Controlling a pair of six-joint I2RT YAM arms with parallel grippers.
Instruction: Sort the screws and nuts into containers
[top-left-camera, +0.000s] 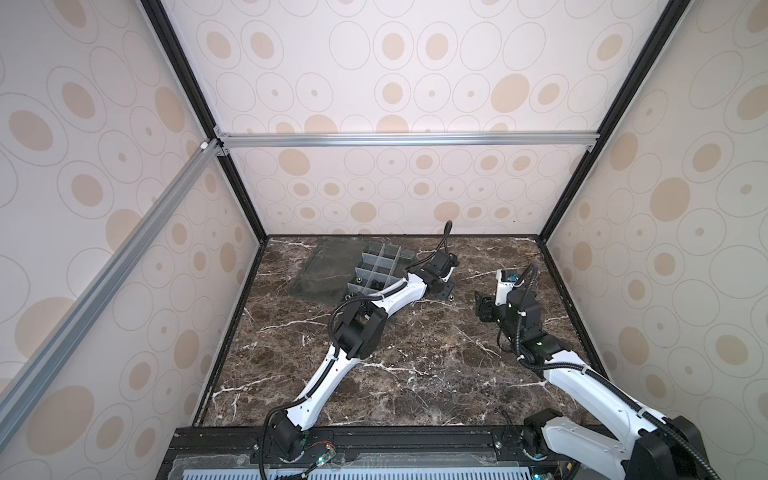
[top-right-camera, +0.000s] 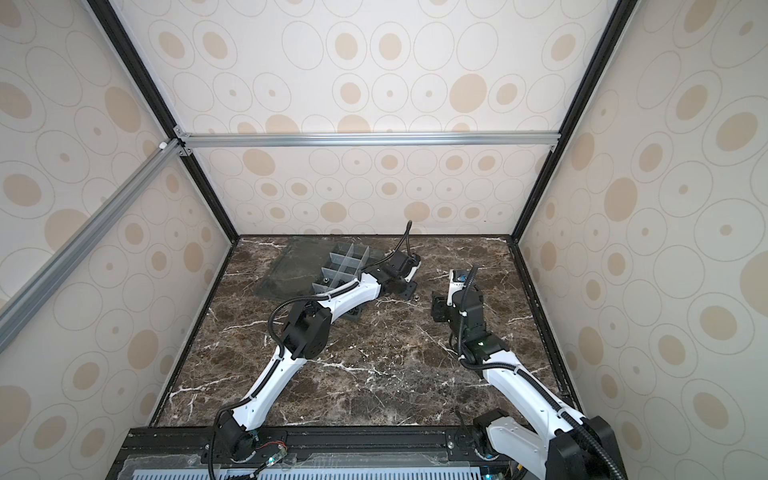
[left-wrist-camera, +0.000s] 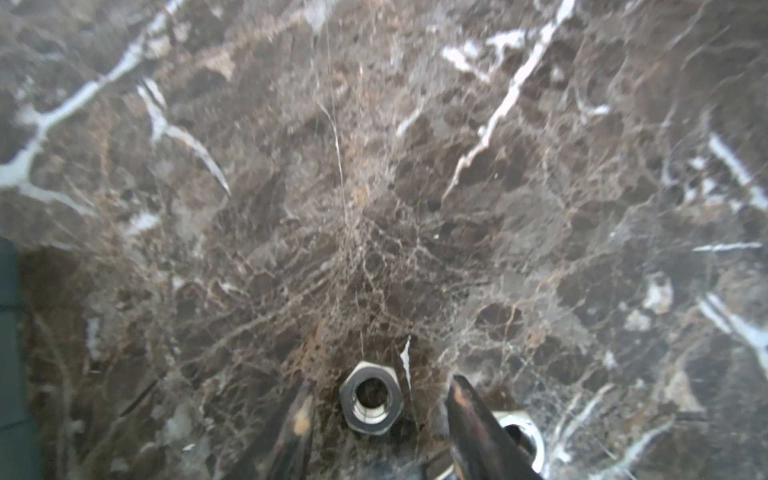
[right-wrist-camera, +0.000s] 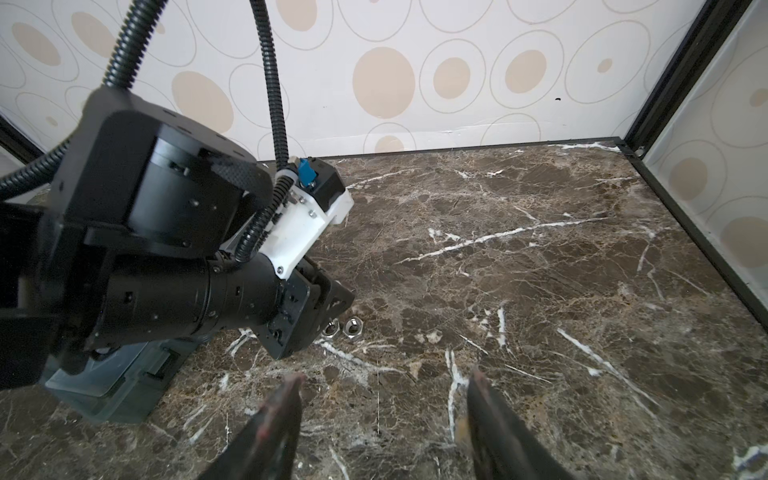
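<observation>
In the left wrist view, one steel nut (left-wrist-camera: 371, 397) lies flat on the marble between the open fingers of my left gripper, with a gap on either side. Another nut (left-wrist-camera: 525, 436) sits just outside the right-hand finger, partly covered by it. A further metal piece at the bottom edge is mostly hidden. The right wrist view shows two nuts (right-wrist-camera: 353, 326) by the left gripper's tip. My right gripper is open and empty above bare marble. The divided container (top-left-camera: 379, 269) stands behind the left arm, small dark items in some compartments.
The container's lid (top-left-camera: 324, 272) lies flat to the left of the compartments. The left arm (top-left-camera: 360, 328) reaches across the container's front. Marble tabletop (right-wrist-camera: 560, 264) at the right and back is clear, bounded by patterned walls.
</observation>
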